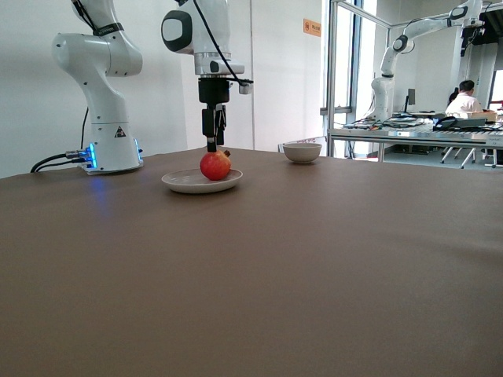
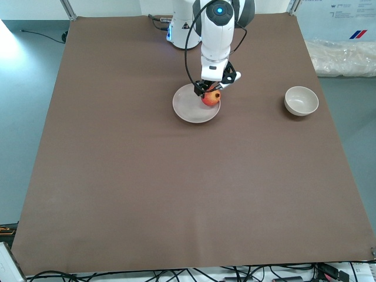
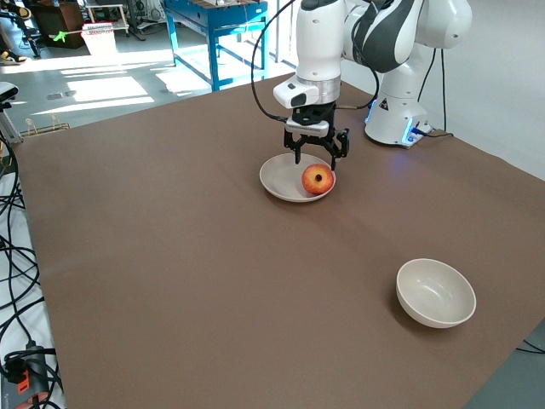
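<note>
A red pomegranate (image 3: 318, 179) rests on a shallow white plate (image 2: 187, 107), seen in all views. My black gripper (image 3: 315, 160) hangs just above and around the top of the fruit; in the top view its fingers (image 1: 211, 133) reach down to just over the pomegranate. In the right view the two fingers stand apart on either side over the plate, open, with the fruit below and between them; whether they touch it I cannot tell. A white bowl (image 2: 301, 100) stands empty to the right of the plate in the left view, and in the foreground of the right view.
The brown tabletop (image 2: 188, 194) is otherwise clear. The robot's white base (image 1: 110, 133) stands at the back. Cables lie along the table's near edge in the left view, outside the top.
</note>
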